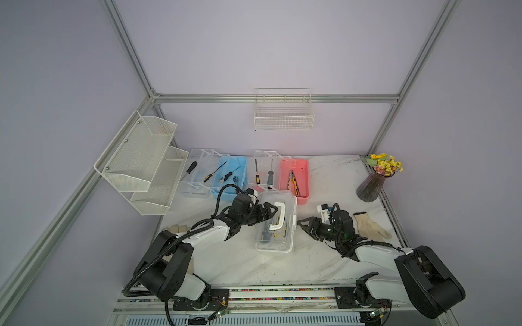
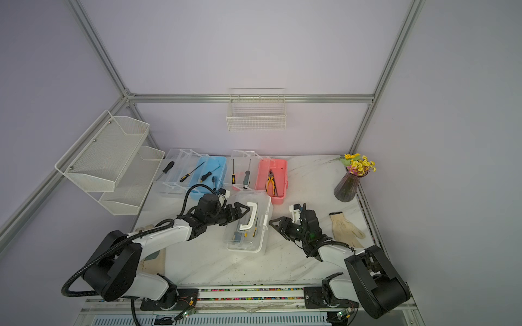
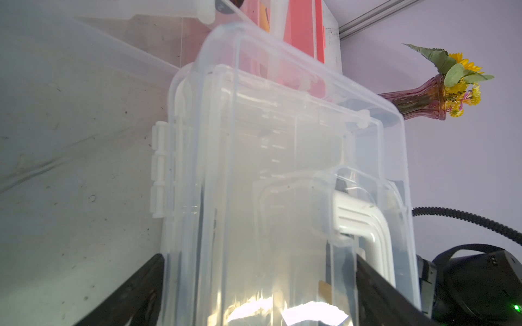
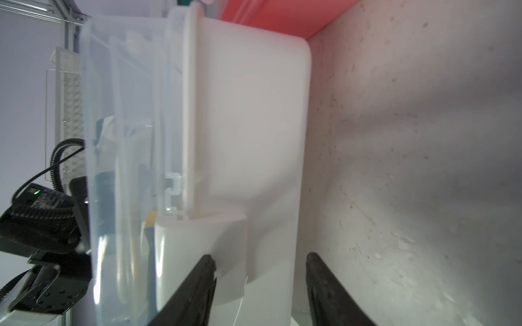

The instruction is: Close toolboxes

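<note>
A clear toolbox (image 1: pixel 265 244) with white base and white handle (image 1: pixel 277 216) sits at the table's middle, its lid (image 3: pixel 288 135) lying over it. My left gripper (image 1: pixel 269 212) is open across the lid, fingertips low in the left wrist view. My right gripper points at the box's right side by the white latch (image 4: pixel 195 244), its fingers part open. Behind stand two opened toolboxes with lids folded back: a blue one (image 1: pixel 239 165) and a red one (image 1: pixel 303 179), both holding tools.
A vase of flowers (image 1: pixel 370 187) stands at the back right, a glove (image 1: pixel 372 228) in front of it. Wire baskets (image 1: pixel 136 163) hang on the left and back walls. Clear table lies right of the red box and in front.
</note>
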